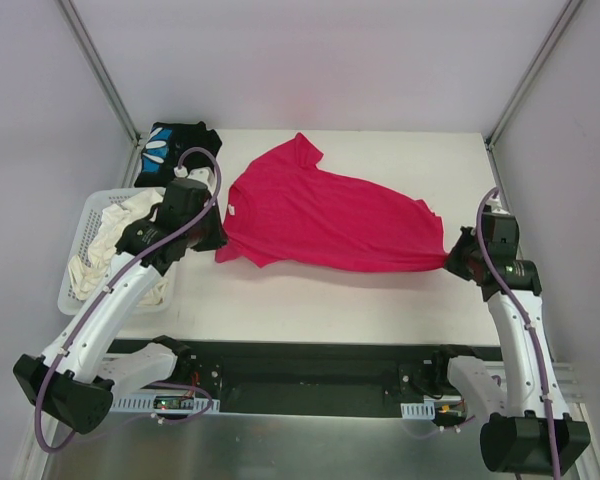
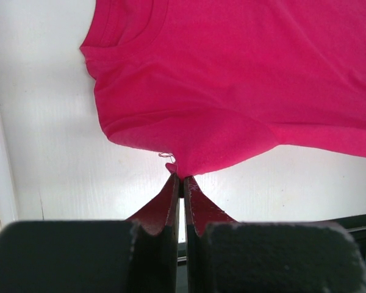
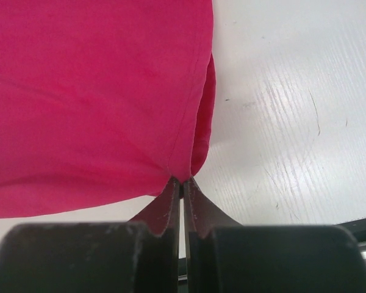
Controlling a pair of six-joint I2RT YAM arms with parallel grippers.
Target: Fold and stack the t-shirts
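Observation:
A red t-shirt (image 1: 330, 220) lies spread on the white table, its near edge drawn straight between both grippers. My left gripper (image 1: 220, 240) is shut on the shirt's near left end; in the left wrist view its tips (image 2: 182, 178) pinch the cloth, with a small loose thread beside them. My right gripper (image 1: 452, 262) is shut on the near right corner; in the right wrist view its tips (image 3: 182, 183) hold the folded edge of the red cloth (image 3: 104, 110).
A white basket (image 1: 80, 250) of cream cloth stands at the left. Dark folded clothing (image 1: 175, 140) with a blue print lies at the back left. Bare table (image 1: 330, 310) shows along the front.

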